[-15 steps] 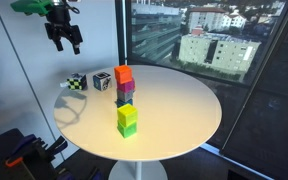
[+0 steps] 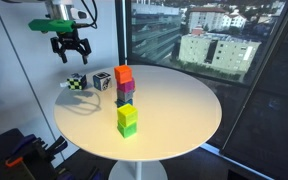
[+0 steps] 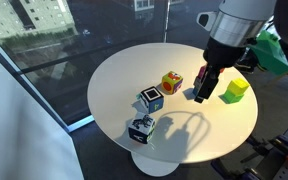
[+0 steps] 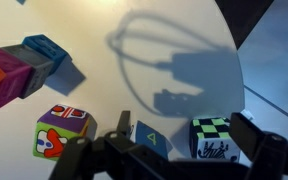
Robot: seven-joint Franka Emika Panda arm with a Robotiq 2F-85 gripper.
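My gripper (image 2: 74, 57) hangs open above the table's left side, with nothing between its fingers. Below it lies a checkered black-and-green cube (image 2: 77, 82), with a dark patterned cube (image 2: 103, 80) just to its right. In the wrist view, the checkered cube (image 4: 213, 138) sits near the right finger, and a blue cube marked 4 (image 4: 151, 137) lies between the fingers' lines, partly cut by the gripper. A colourful cube (image 4: 64, 130) lies to the left. A stack with a red-orange cube (image 2: 123, 73) on top of a purple one (image 2: 125, 86) and a blue-grey one (image 2: 124, 99) stands nearby.
A yellow cube (image 2: 127, 115) rests on a green cube (image 2: 128, 130) near the front edge of the round white table (image 2: 179, 105). The right half of the table is clear. In exterior view 2, my arm hides most of the tall stack.
My gripper has come down and slightly to the right, nearer the table. The cubes have stayed where they were.
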